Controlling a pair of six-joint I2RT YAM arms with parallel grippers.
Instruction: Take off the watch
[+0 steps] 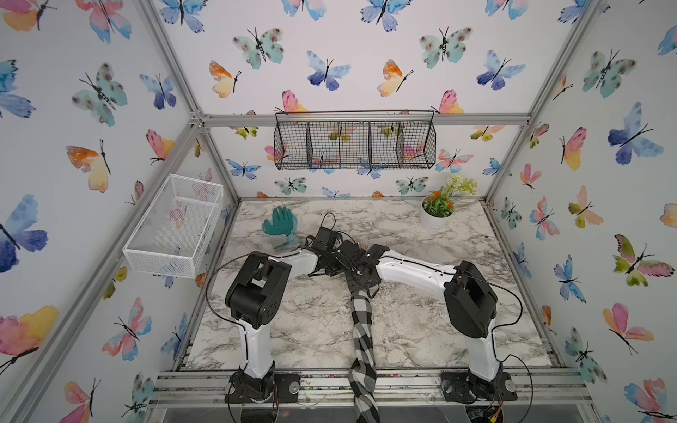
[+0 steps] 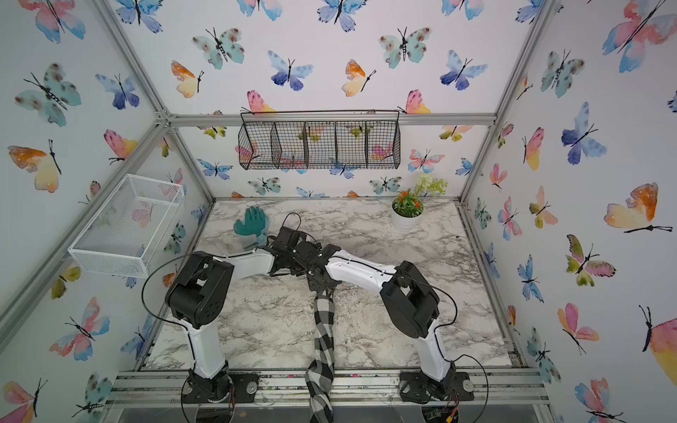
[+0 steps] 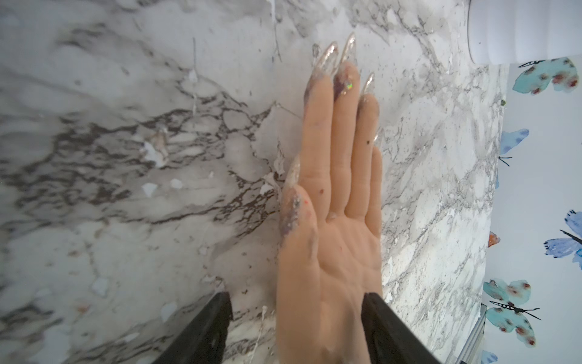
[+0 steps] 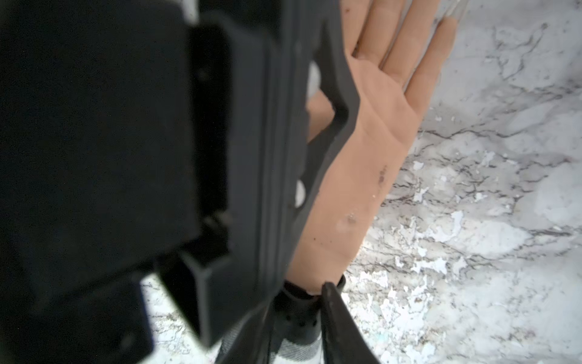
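A mannequin hand [image 3: 348,261] lies palm up, its forearm in a checked sleeve [image 1: 361,324]. At its wrist, in the right wrist view, a black watch strap [image 4: 296,318] with small holes shows beside the sleeve's end; the watch face is out of sight. My right gripper has its narrowly parted fingers over this strap, one to each side; whether they touch it I cannot tell. My left gripper stands part open, with the hand's base between its fingers. Its dark housing [image 4: 121,151] covers the thumb side in the right wrist view.
Both grippers crowd together over the hand. A teal hand-shaped object [image 1: 280,224] lies back left, and a potted plant [image 1: 434,220] stands back right. A white basket [image 1: 158,264] hangs on the left wall, a wire rack [image 1: 354,144] behind. The front tabletop is clear except for the checked-sleeved forearm.
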